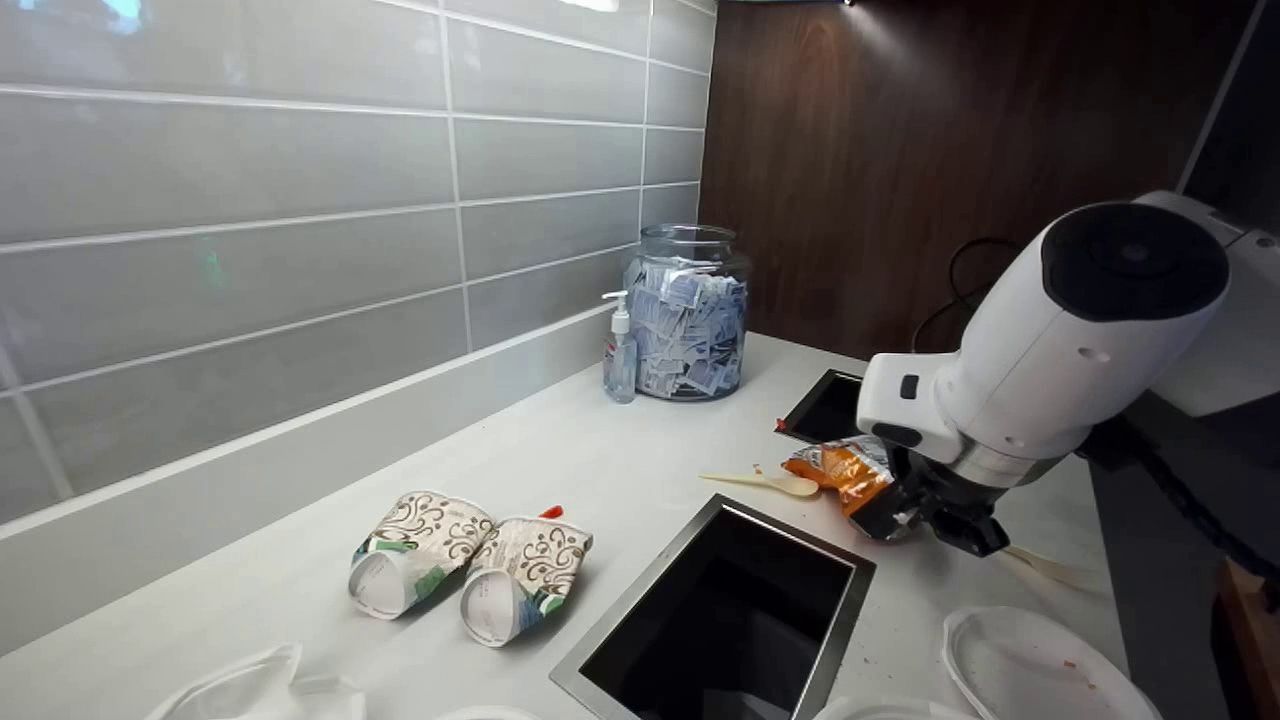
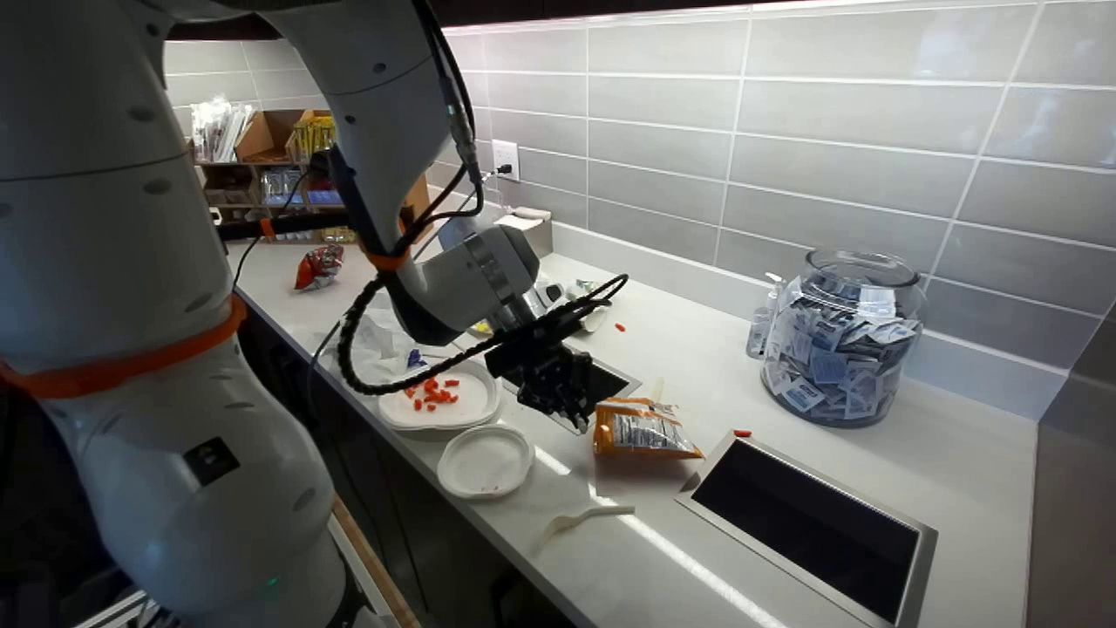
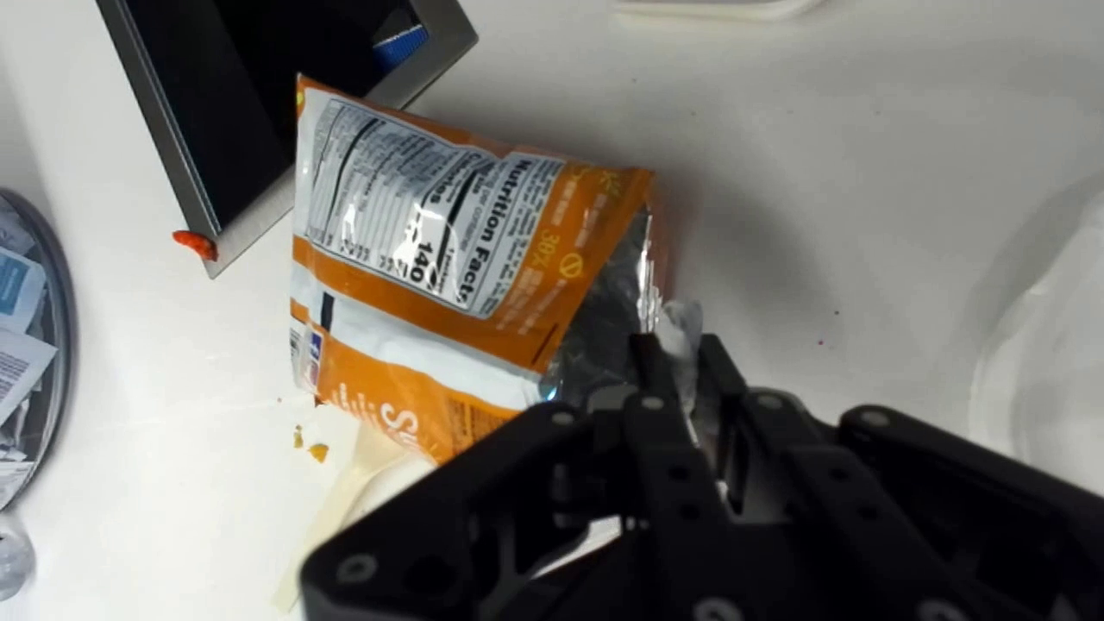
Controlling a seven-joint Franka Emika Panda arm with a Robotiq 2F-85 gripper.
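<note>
An orange and silver snack bag (image 3: 445, 259) lies on the counter, its nutrition label facing up in the wrist view. My gripper is at the bag's silver open end, shut on a small whitish crumpled thing (image 3: 680, 319). Whether that piece is loose or joined to the bag, I cannot tell. In exterior view 1 the gripper (image 1: 930, 522) is tilted low over the counter and hides part of the bag (image 1: 846, 470). Exterior view 2 shows the bag (image 2: 638, 431) just right of the gripper (image 2: 573, 412).
Two framed dark openings (image 1: 744, 612) (image 1: 828, 408) are set in the counter. Two crumpled paper cups (image 1: 420, 540) (image 1: 528, 576), a jar of packets (image 1: 690, 318) and a pump bottle (image 1: 619, 360) stand clear. Plates (image 2: 486, 460) and pale utensils (image 1: 780, 482) (image 2: 575, 520) lie nearby.
</note>
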